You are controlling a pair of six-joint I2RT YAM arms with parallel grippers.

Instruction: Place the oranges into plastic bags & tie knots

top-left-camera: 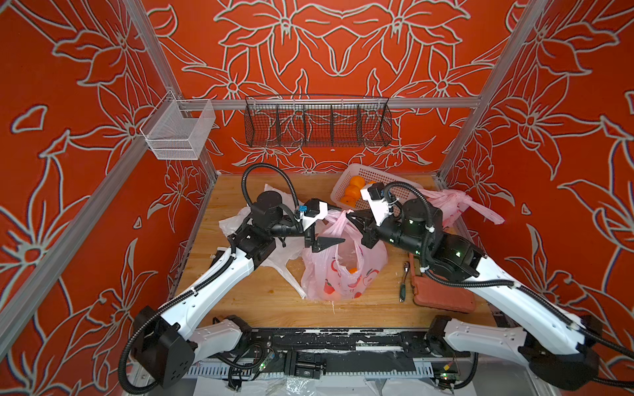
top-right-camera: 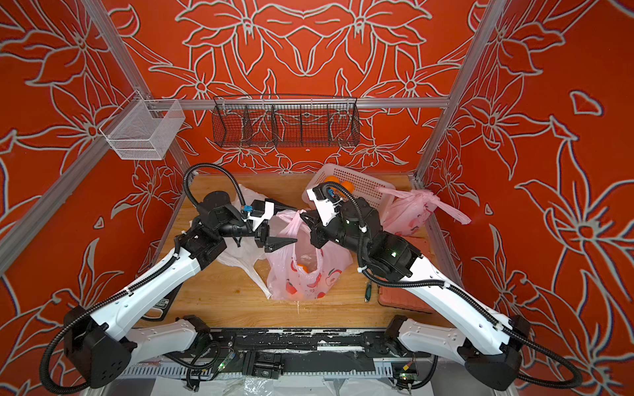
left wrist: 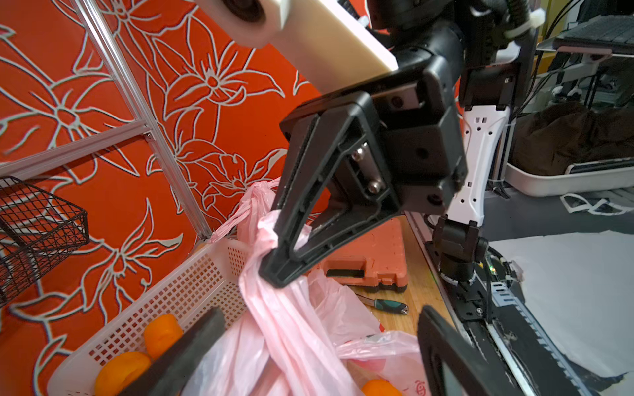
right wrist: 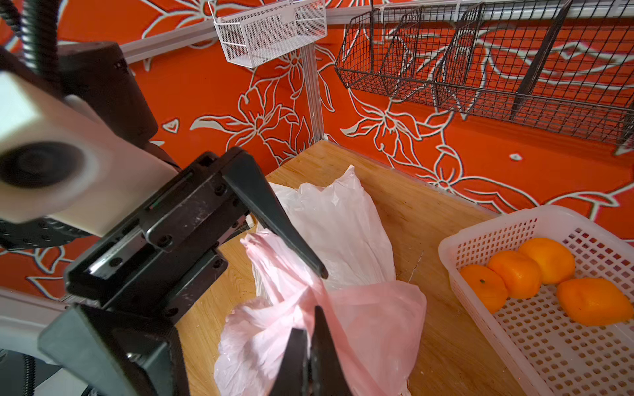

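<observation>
A pink plastic bag (top-left-camera: pixel 343 280) with red fruit prints stands on the table, an orange (left wrist: pixel 381 388) showing inside it. My right gripper is shut on the bag's gathered top, which is pulled up into a twisted strand. From the left, my left gripper (top-left-camera: pixel 341 225) faces it with fingers spread apart, one above the other. Part of the gathered plastic lies in the gap between these left fingers, not clamped. Several more oranges (right wrist: pixel 518 274) lie in the pale perforated basket (right wrist: pixel 472 307) at the back.
Behind the left arm lies a whitish empty bag (right wrist: pixel 336 224). At the right stands another pink bag (top-left-camera: pixel 452 204), its top gathered. A reddish case (top-left-camera: pixel 441 292) and a green-handled tool (top-left-camera: pixel 403 290) lie at front right. Bare wood shows at front left.
</observation>
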